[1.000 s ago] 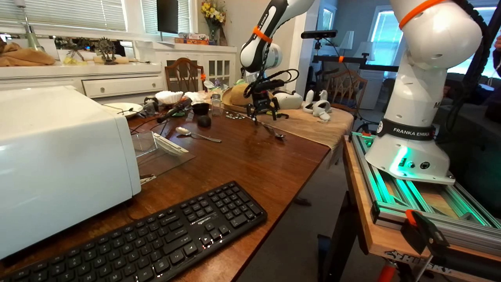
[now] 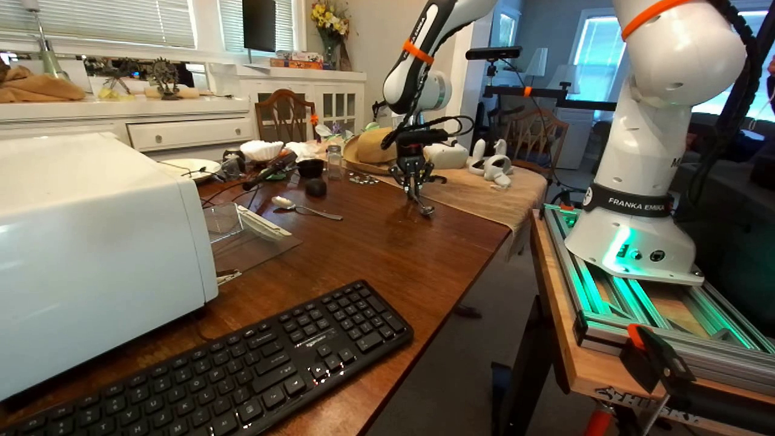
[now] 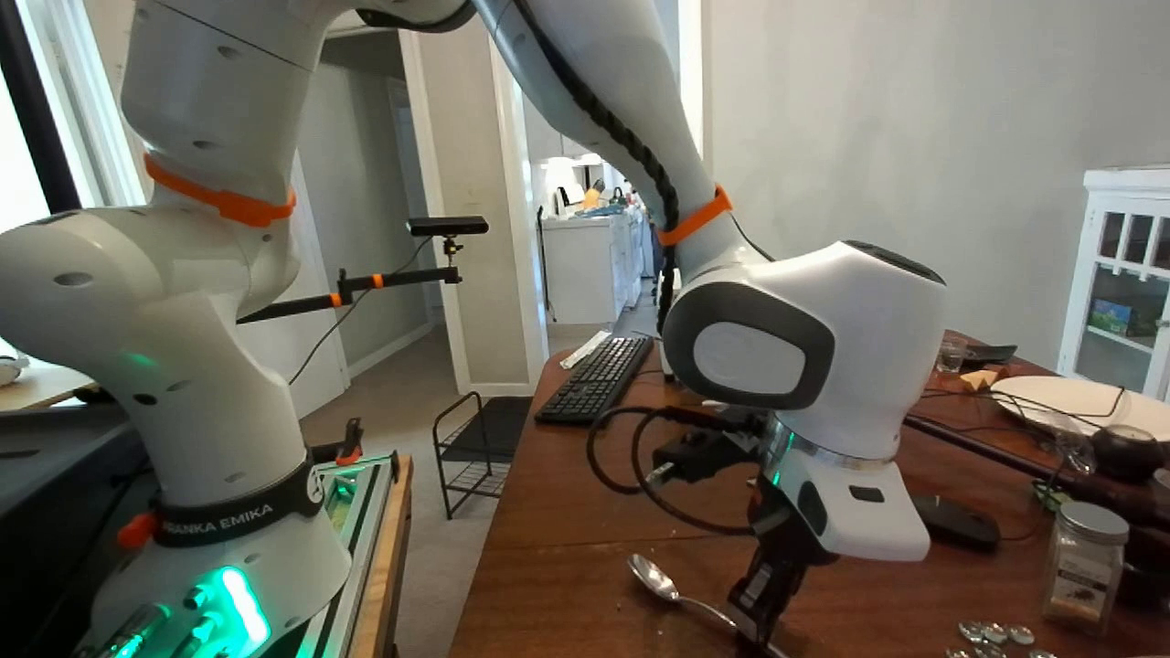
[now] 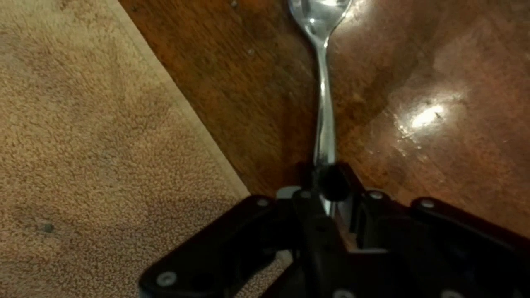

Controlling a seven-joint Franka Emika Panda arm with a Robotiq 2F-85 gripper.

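Observation:
My gripper is shut on the handle of a metal spoon [image 4: 325, 109], near the handle's middle. The spoon's bowl points away from the fingers, toward the top of the wrist view. In exterior view 2 the same spoon [image 3: 654, 578] runs down to the dark fingers [image 3: 760, 598], with its bowl over the table's near part. Exterior view 1 has my gripper [image 2: 414, 195] low over the wooden table [image 2: 370, 247], close to the tan cloth. Whether the spoon touches the wood is hard to tell.
A second spoon [image 2: 319, 213] with something white in its bowl lies farther left. A tan cloth [image 4: 109, 149] borders the bare wood. A glass jar [image 3: 1083, 565] and clear pebbles [image 3: 993, 634] stand near the arm. The keyboard [image 2: 290, 356] and white appliance [image 2: 94, 247] fill the front left.
The gripper has come down and slightly right onto the spoon's handle, its fingers closing from open. The spoon's bowl has shifted slightly left.

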